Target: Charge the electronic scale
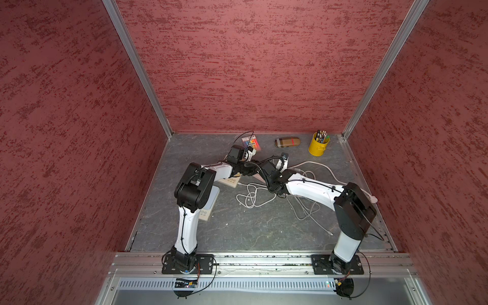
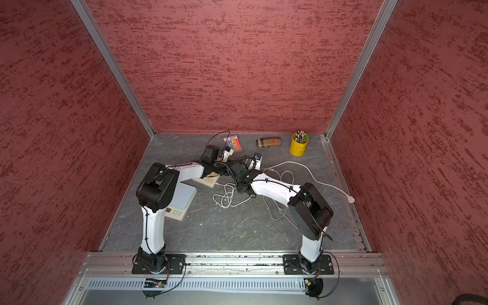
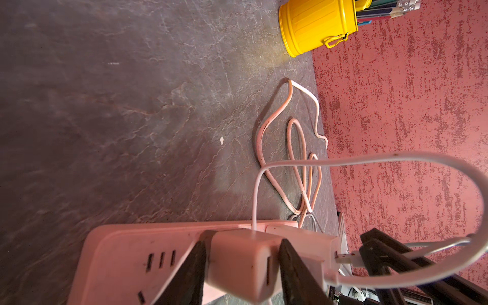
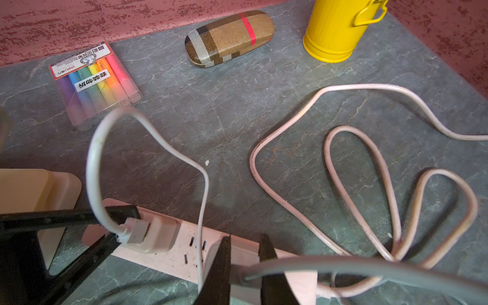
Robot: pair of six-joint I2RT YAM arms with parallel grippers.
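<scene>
A pale scale (image 2: 182, 199) lies at the left, with a second scale (image 2: 207, 181) behind it, partly under my left arm. In the wrist views, the white power strip (image 4: 185, 256) carries a white adapter (image 4: 161, 236). A cable plug (image 4: 134, 231) sits against that adapter. My left gripper is slightly open around this plug, one finger on each side. Over the strip's other part, my right gripper is shut on a grey cable plug (image 4: 239, 277). In the left wrist view this plug meets another adapter (image 3: 310, 249); how deep it sits is hidden.
Loose white cables (image 1: 251, 195) cover the middle and right of the table. Markers (image 4: 94, 84), a checked case (image 4: 228, 38) and a yellow pen bucket (image 4: 333, 30) stand along the back. The front middle is clear.
</scene>
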